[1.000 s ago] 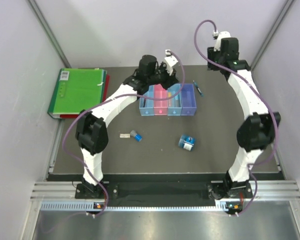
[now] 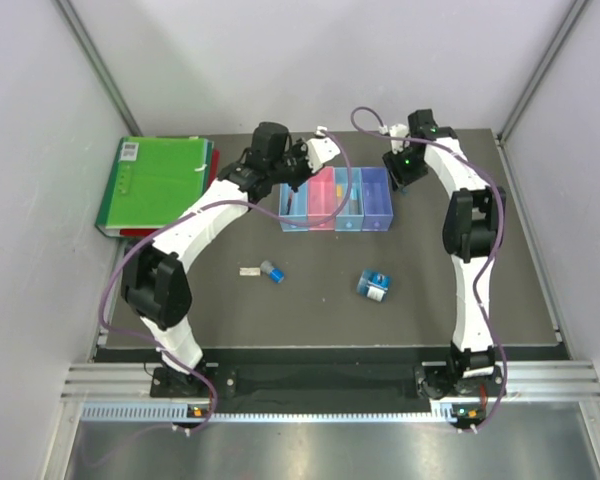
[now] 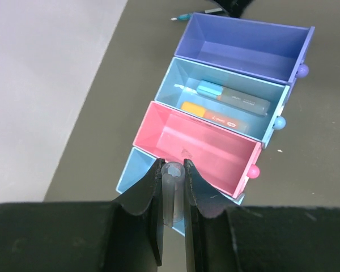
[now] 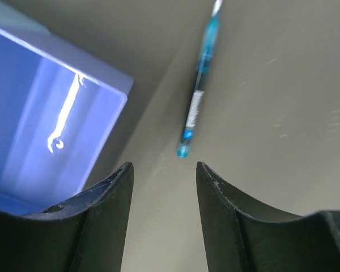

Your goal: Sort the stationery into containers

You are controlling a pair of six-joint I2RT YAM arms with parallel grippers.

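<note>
The blue pen [image 4: 197, 96] lies on the table just right of the blue-violet bin [image 2: 377, 208], outside it. Close above the pen's near end, my right gripper is open, nothing between its fingers. In the left wrist view the pen's light tip pokes out past the dark right gripper. My left gripper is shut on a translucent grey stick [image 3: 174, 198], seen end-on, over the pink bin [image 3: 198, 141] and the left light-blue bin [image 3: 137, 164]. Two markers, blue-capped [image 3: 232, 97] and orange [image 3: 215, 117], lie in the other light-blue bin [image 3: 277, 93].
Front of the bins lie a blue-and-white eraser-like piece [image 2: 272, 272], a small pale block [image 2: 249, 271] and a blue jar-like item [image 2: 373, 285]. A green folder stack [image 2: 155, 185] fills the back left. The front right table is clear.
My right gripper has come down and left, from behind the table's back area to over the pen. My left gripper has shifted left across the bins, still with the stick. The pen stays put.
</note>
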